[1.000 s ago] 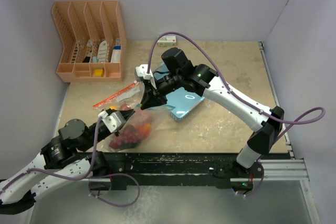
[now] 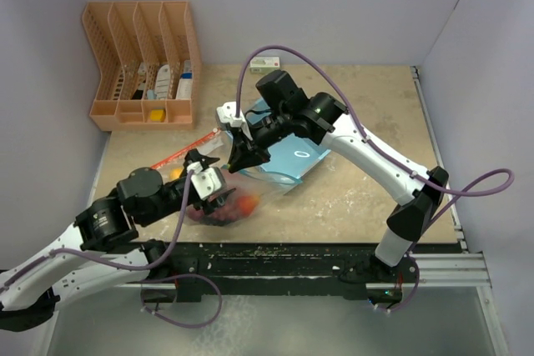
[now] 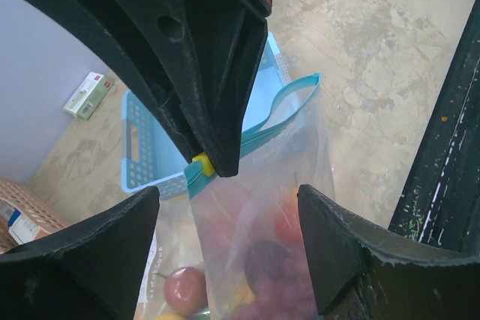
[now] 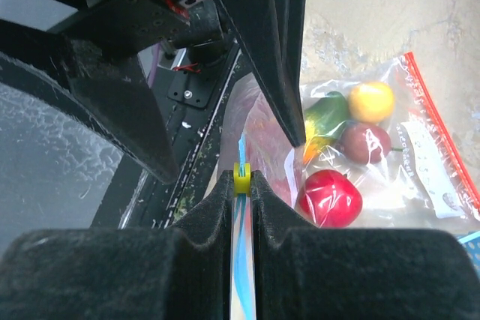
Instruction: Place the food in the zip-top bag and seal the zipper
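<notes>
A clear bag (image 3: 259, 207) with a blue zipper (image 3: 259, 137) holds purple and red food. The zipper's left end, with a yellow piece (image 3: 203, 164) on it, is pinched by my right gripper, which is shut there and holds this end raised. My left gripper is open, its fingers (image 3: 120, 237) spread below the zipper, the bag showing between them. In the right wrist view its two dark fingers (image 4: 262, 43) stand apart on either side of the zipper line. Toward its far end the zipper gapes. From above, both grippers (image 2: 235, 164) overlap the bag, and its open mouth shows to their right.
Another clear bag with a red zipper (image 4: 431, 103) lies beside it, with a yellow fruit (image 4: 371, 102) and several other foods near. A blue basket (image 2: 294, 156) stands behind. A divided tan organizer (image 2: 104, 114) is at back left; the table's right side is clear.
My left gripper has moved up and to the right, over the bag and close to the right gripper. The right gripper has shifted only slightly.
</notes>
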